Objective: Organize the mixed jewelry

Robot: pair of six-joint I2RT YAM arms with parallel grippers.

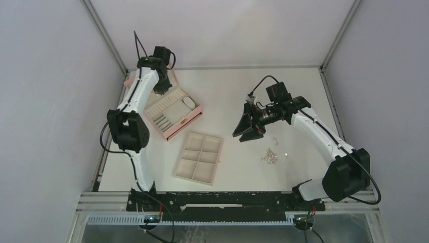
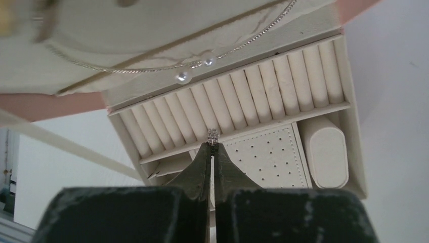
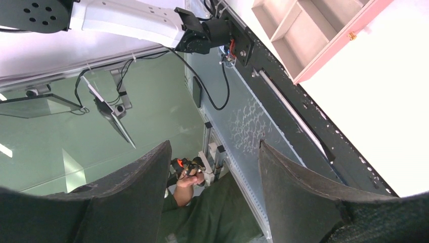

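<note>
In the left wrist view, my left gripper is shut with a small sparkling silver piece (image 2: 213,135) at its fingertips; its exact kind is hard to tell. It hovers over the open pink jewelry box (image 1: 189,120), whose ring rolls (image 2: 222,104) run across just ahead of the tips. A fine silver necklace (image 2: 146,70) with pearls hangs along the lid. My right gripper stands open and empty above the table's middle right. Below it in the top view lies a small tangled pile of jewelry (image 1: 271,156), with a few loose bits nearby.
A compartment tray (image 1: 199,158), empty as far as shows, rests in front of the box. Inside the box are a dotted earring panel (image 2: 263,157) and a rounded cushion (image 2: 329,157). Bare table lies between the box and the right arm.
</note>
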